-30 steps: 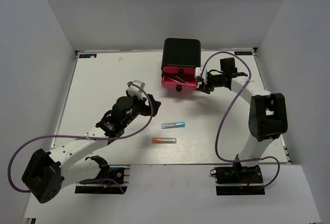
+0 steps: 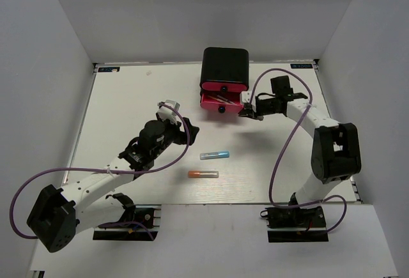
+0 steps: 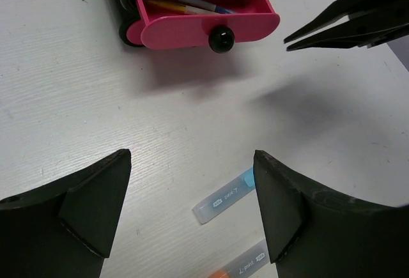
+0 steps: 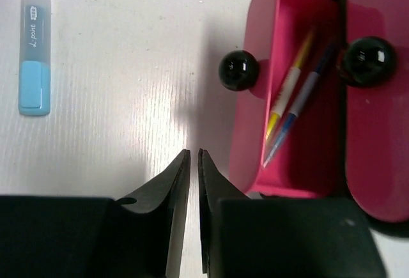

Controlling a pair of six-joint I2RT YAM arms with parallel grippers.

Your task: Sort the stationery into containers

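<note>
The black cabinet [image 2: 225, 67] stands at the back with its pink middle drawer [image 3: 185, 30] pulled out. A yellow-and-white pen [image 4: 287, 89] and a blue-and-white pen [image 4: 301, 101] lie inside that drawer. On the table are a clear case with a blue end [image 2: 215, 154] and, nearer the front, one with an orange end [image 2: 203, 174]. My right gripper is low beside the drawer's front right corner, shut, with nothing showing between its fingers. Over the table, left of the two cases, my left gripper stands open and empty.
A round black knob [image 4: 239, 70] sticks out from the drawer front, close to my right gripper. The upper drawer [image 4: 377, 131] is shut. The white table [image 2: 121, 105] is bare on the left, and its front right part is clear as well.
My right gripper has shifted slightly towards the table's front, staying beside the drawer. The left arm, the drawer and both cases look unmoved.
</note>
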